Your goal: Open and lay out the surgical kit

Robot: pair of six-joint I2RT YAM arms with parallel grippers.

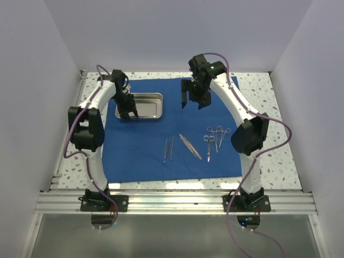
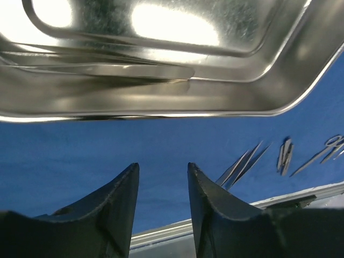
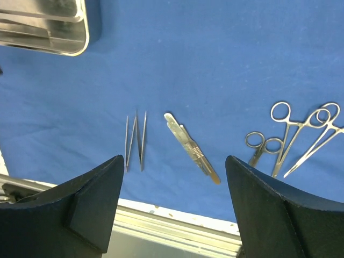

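The steel tray (image 1: 153, 110) sits at the left of the blue cloth (image 1: 137, 153). Inside it, along its near wall, lies a flat metal instrument (image 2: 134, 71). My left gripper hovers at the tray's near rim, its fingers apart and the gap empty. Over bare cloth right of the tray, my right gripper (image 1: 193, 103) is open and empty. Laid out on the cloth are two tweezers (image 3: 143, 141), a pair of slim handles (image 3: 192, 148) side by side, scissors (image 1: 208, 148) and ring-handled clamps (image 1: 219, 134).
White speckled table (image 1: 274, 161) borders the cloth, with a metal rail (image 1: 177, 199) along the front. Open cloth lies at the back right and front left. The right forearm covers part of the cloth's right edge.
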